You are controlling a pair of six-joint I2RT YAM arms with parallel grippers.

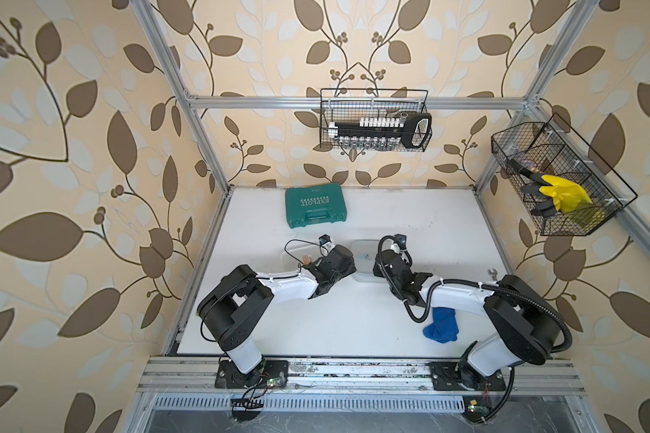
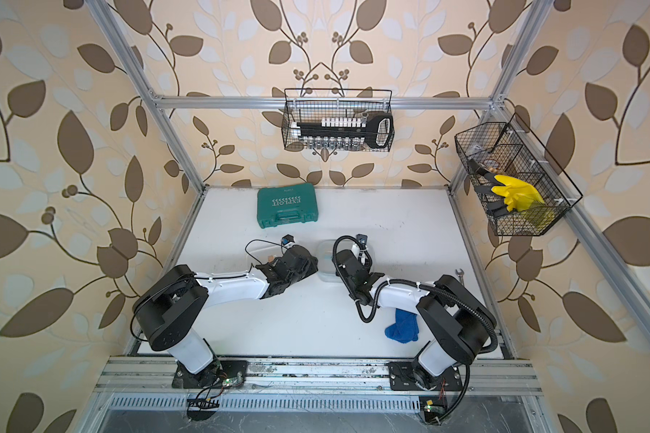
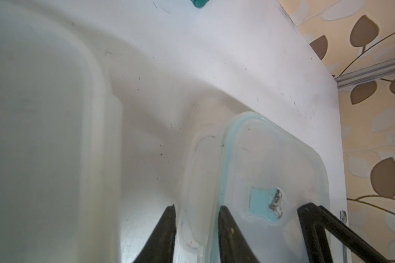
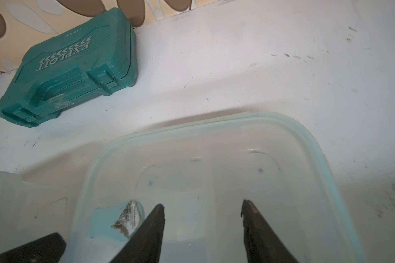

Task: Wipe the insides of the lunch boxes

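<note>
Two translucent lunch boxes stand side by side on the white table. The left lunch box (image 3: 35,144) fills the left of the left wrist view; its contents are mostly hidden. The right lunch box (image 4: 232,175) is open, with a pale blue rim. A light blue patch with a brown-and-white bit (image 4: 127,219) shows in it. My left gripper is part open, its fingers either side of the right box's left wall. My right gripper is over that box, fingers apart; whether its front wall lies between them is hidden.
A blue cloth (image 1: 442,326) lies on the table below the right arm. Behind the boxes is a green case (image 1: 315,204). A wrench (image 1: 492,274) lies near the right edge. The table's back right is clear.
</note>
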